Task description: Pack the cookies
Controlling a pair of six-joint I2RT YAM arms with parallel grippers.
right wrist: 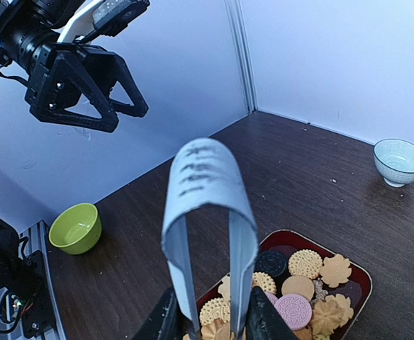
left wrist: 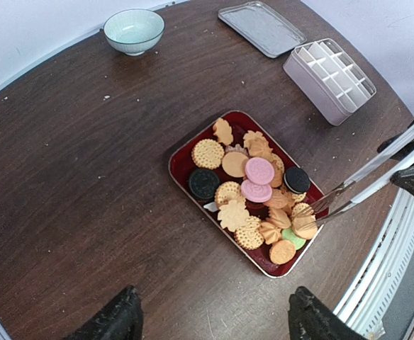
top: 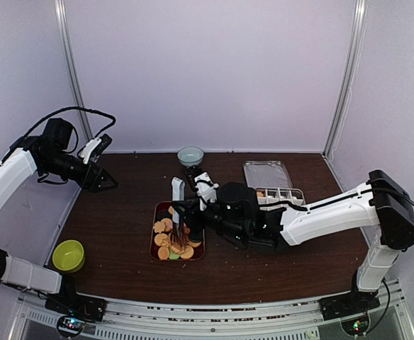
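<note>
A red tray (left wrist: 193, 185) holds assorted cookies: tan, pink, dark and green. My right gripper (top: 186, 211) is over its right part, shut on silver tongs, whose tips reach down among the tan cookies at the tray's near right end in the left wrist view. My left gripper (top: 108, 183) hangs open in the air at the left, with nothing between its fingers. A white compartment box (left wrist: 313, 88) stands to the right of the tray, partly hidden by my right arm in the top view.
A pale blue bowl (top: 191, 154) stands at the back, a silver lid (top: 265, 173) at the back right, and a yellow-green bowl (top: 68, 256) at the front left. The table's left middle is clear.
</note>
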